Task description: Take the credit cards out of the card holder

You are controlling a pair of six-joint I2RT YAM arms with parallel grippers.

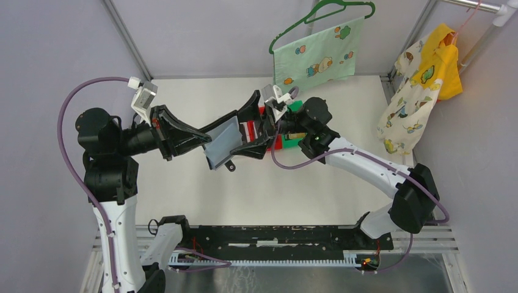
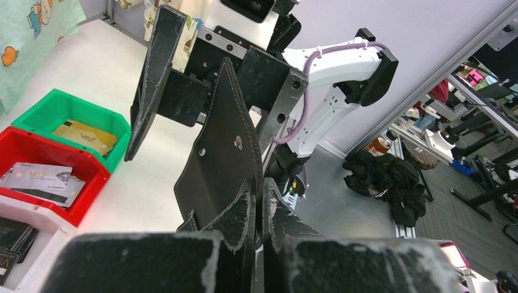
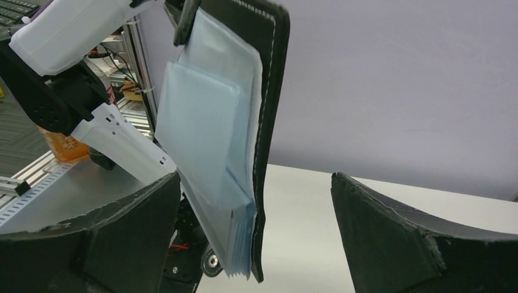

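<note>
A black card holder (image 1: 223,142) with translucent bluish sleeves hangs above the table, my left gripper (image 1: 206,139) shut on its edge. In the left wrist view the dark cover (image 2: 223,155) of the holder stands upright from the shut fingertips (image 2: 245,210). My right gripper (image 1: 244,131) is open around the holder's far side. From the right wrist view, the sleeves (image 3: 204,131) lie between its spread fingers, nearer the left finger (image 3: 131,223), with a wide gap on the right. Whether cards sit inside the sleeves, I cannot tell.
A red bin (image 2: 91,174) holds several grey cards (image 2: 43,180), and a green bin (image 2: 91,104) beside it holds gold cards (image 2: 85,135). A white compartment (image 2: 52,256) contains dark cards. The front table surface (image 1: 293,195) is clear.
</note>
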